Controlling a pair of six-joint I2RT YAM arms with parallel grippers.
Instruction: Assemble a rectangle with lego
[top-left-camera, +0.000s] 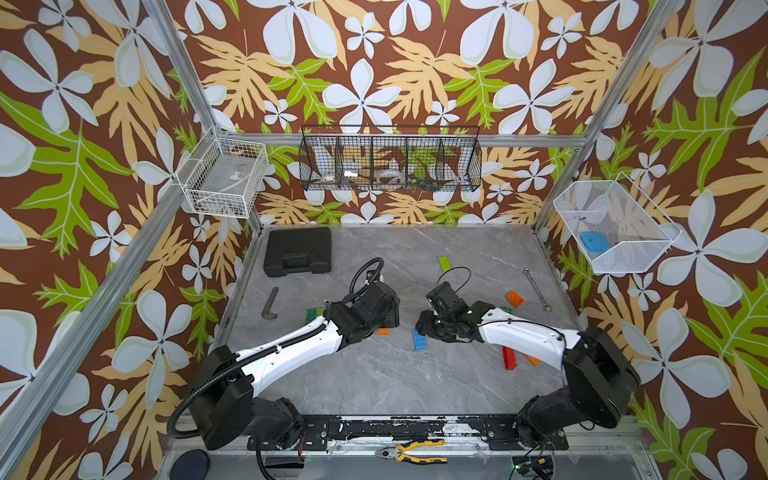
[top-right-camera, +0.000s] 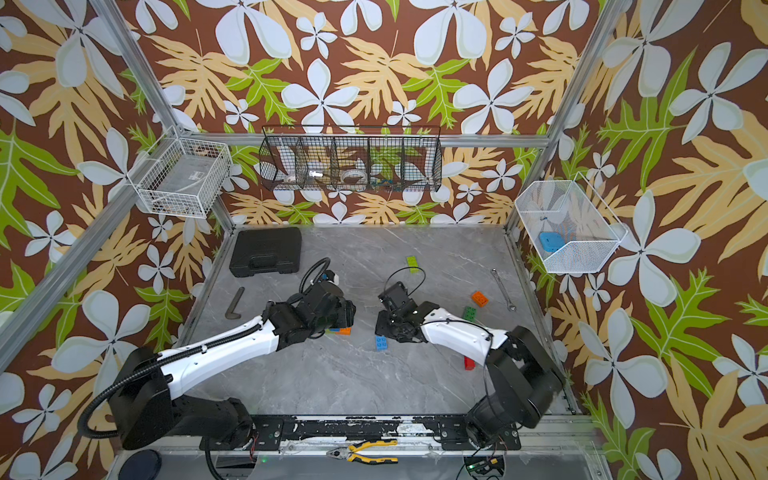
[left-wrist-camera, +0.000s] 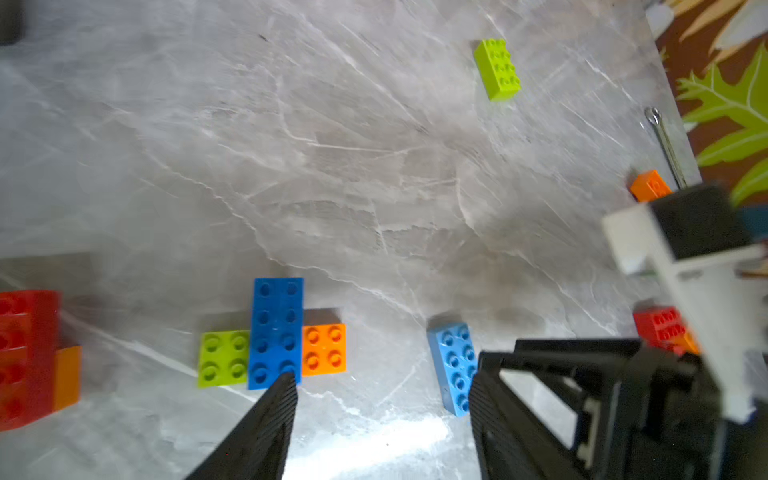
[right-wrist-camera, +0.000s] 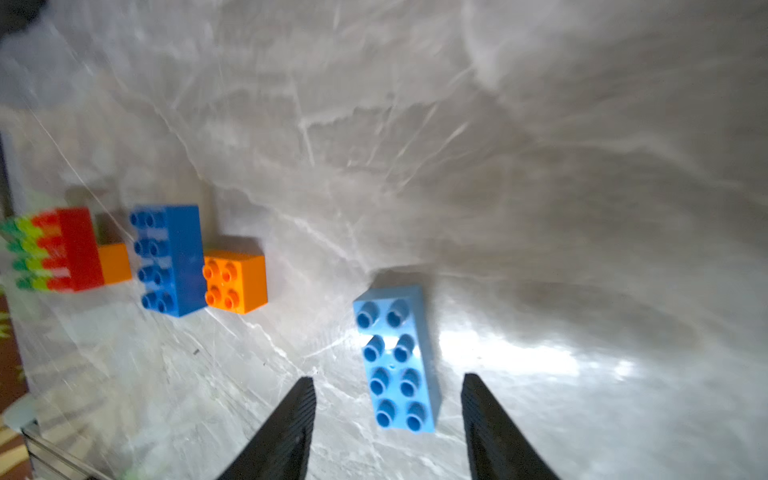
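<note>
A light blue brick (right-wrist-camera: 396, 360) lies on the grey table (right-wrist-camera: 560, 240). In the right wrist view it shows between the spread fingers of my right gripper, with gaps on both sides. Left of it, a dark blue brick (left-wrist-camera: 276, 332) sits across a lime brick (left-wrist-camera: 224, 357) and an orange brick (left-wrist-camera: 323, 349). My left gripper is over this joined piece, fingers apart, nothing held. A red brick (left-wrist-camera: 25, 360) with an orange piece (left-wrist-camera: 67, 376) under it stands farther left. The left arm partly covers the joined piece in the top views.
A lime brick (top-left-camera: 444, 264) lies toward the back. Red (top-left-camera: 509, 357), orange (top-left-camera: 514, 297) and green (top-right-camera: 469, 313) bricks and a wrench (top-left-camera: 537, 289) are on the right. Black case (top-left-camera: 297, 250) and hex key (top-left-camera: 271, 304) are at left. My grippers are close together mid-table.
</note>
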